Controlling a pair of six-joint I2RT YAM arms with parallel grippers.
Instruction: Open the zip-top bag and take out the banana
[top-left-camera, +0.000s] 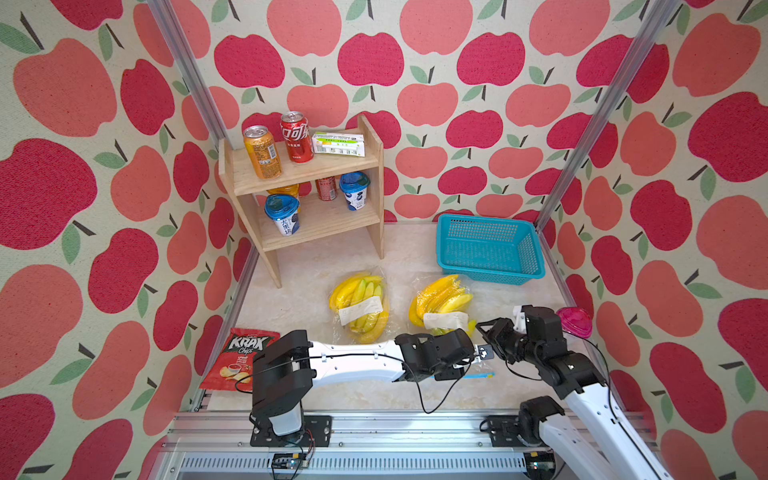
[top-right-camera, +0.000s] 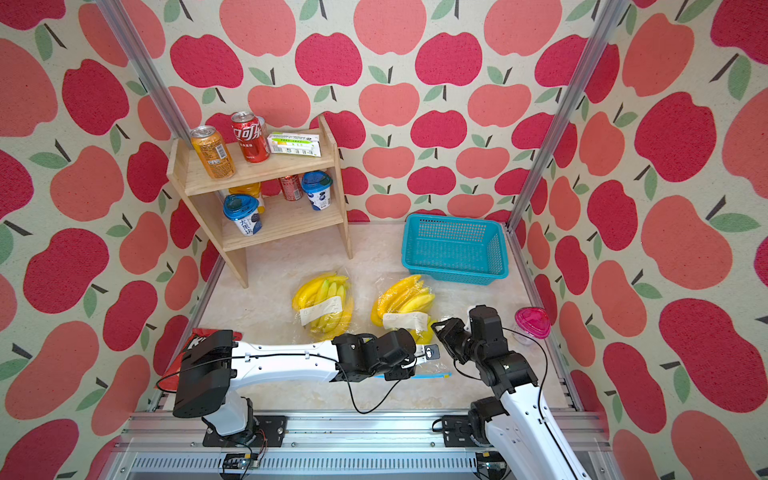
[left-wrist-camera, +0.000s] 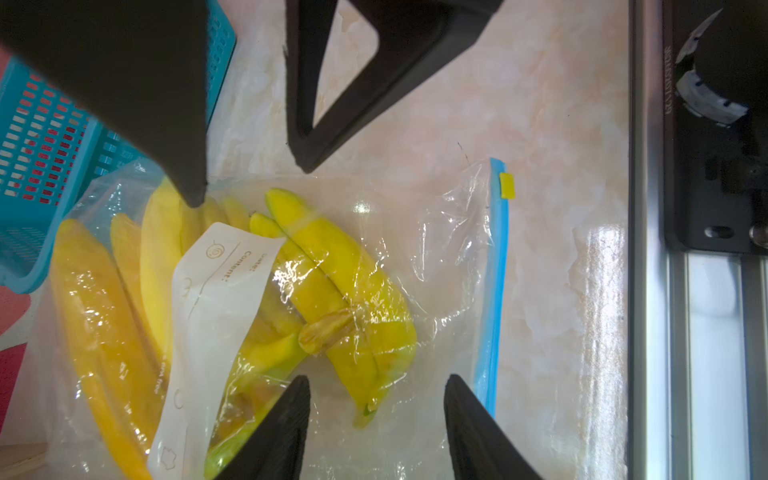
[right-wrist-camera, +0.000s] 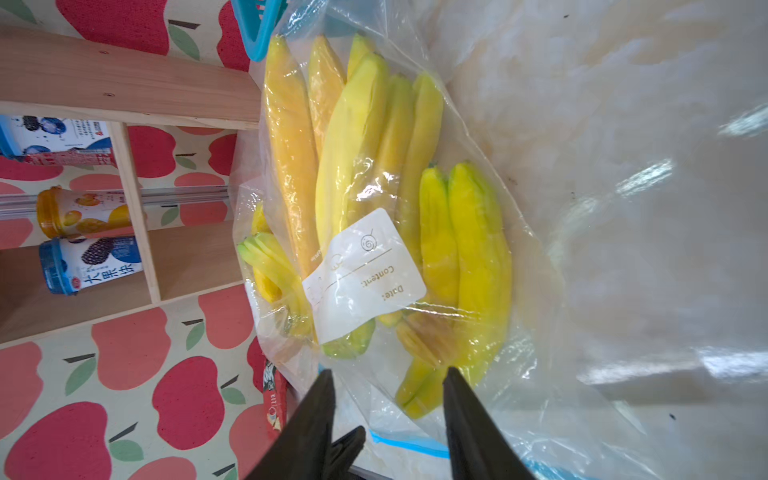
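A clear zip top bag (left-wrist-camera: 448, 272) lies flat with several bananas (top-left-camera: 440, 296) inside and a white label (right-wrist-camera: 372, 276) across them. Its blue zip strip (left-wrist-camera: 497, 264) runs along the near side, with a yellow slider (left-wrist-camera: 507, 185) at one end; whether the zip is parted I cannot tell. My left gripper is open above the bag's zip side, its fingers apart and empty. Over the bag's right part, my right gripper stands with its fingers apart and nothing between them. In the left wrist view its dark fingers (left-wrist-camera: 180, 136) reach in from the top, over the bag.
A second bag of bananas (top-left-camera: 360, 304) lies to the left. Behind are a teal basket (top-left-camera: 489, 276) and a wooden shelf (top-left-camera: 320, 228) with cans and cups. A red chips bag (top-left-camera: 240, 356) is at far left, a pink lid (top-left-camera: 574, 321) at right. The two grippers are close together.
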